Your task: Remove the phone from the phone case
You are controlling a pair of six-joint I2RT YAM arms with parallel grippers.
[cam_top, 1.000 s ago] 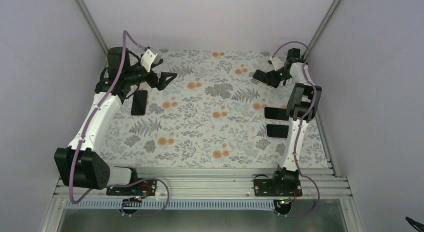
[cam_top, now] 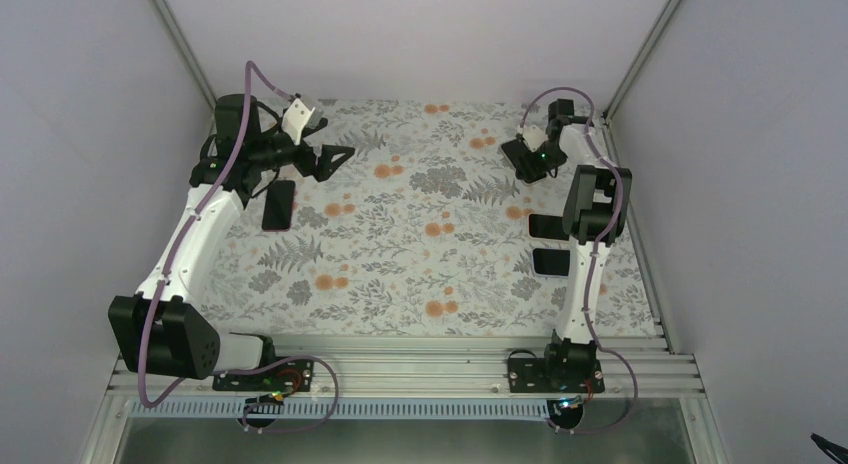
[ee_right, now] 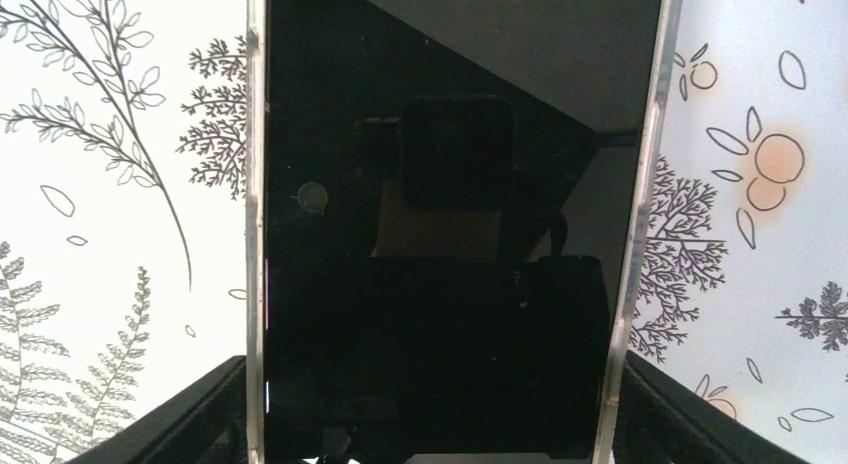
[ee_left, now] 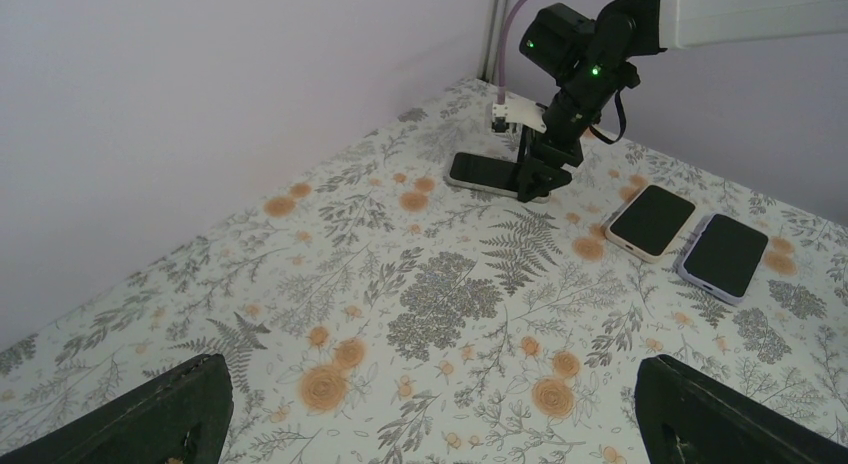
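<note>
At the far right of the table lies a dark phone (cam_top: 516, 154) in a clear-edged case. In the right wrist view its black screen (ee_right: 440, 224) fills the middle, with the pale case rim (ee_right: 256, 184) along both long sides. My right gripper is shut across its width, one finger pressed to each side. The phone appears flat on the table in the left wrist view. On the left side, my left gripper (cam_top: 331, 144) hangs open and empty, its fingers (ee_left: 195, 409) wide apart, well away from the phone.
Two more phones, one upper (cam_top: 547, 227) and one lower (cam_top: 551, 262), lie beside the right arm. Another phone (cam_top: 279, 205) rests near the left arm. The middle of the floral table (cam_top: 400, 254) is clear; walls border the back and sides.
The held phone has turned to a steeper angle and shifted slightly left. My right arm has moved left with it. The left arm has stayed still.
</note>
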